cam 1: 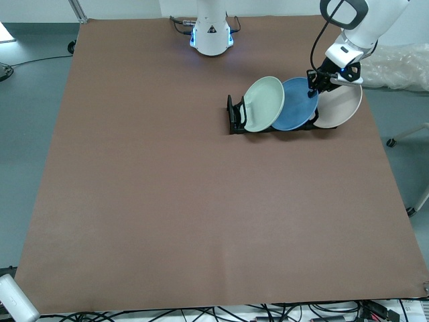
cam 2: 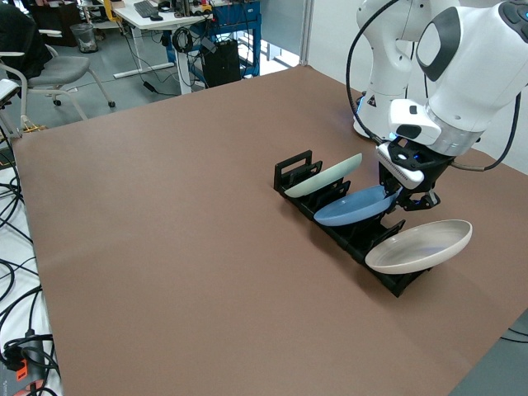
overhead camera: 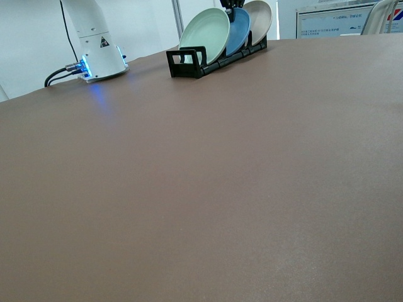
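Note:
A black dish rack holds three plates on edge: a mint green plate, a blue plate in the middle and an off-white plate. My gripper is at the upper edge of the blue plate, behind it in the top view. Whether its fingers are shut on the plate cannot be told.
The rack stands near the back right of the brown table. The white arm base is at the back. The middle and front of the table are clear. Cables lie along the front edge.

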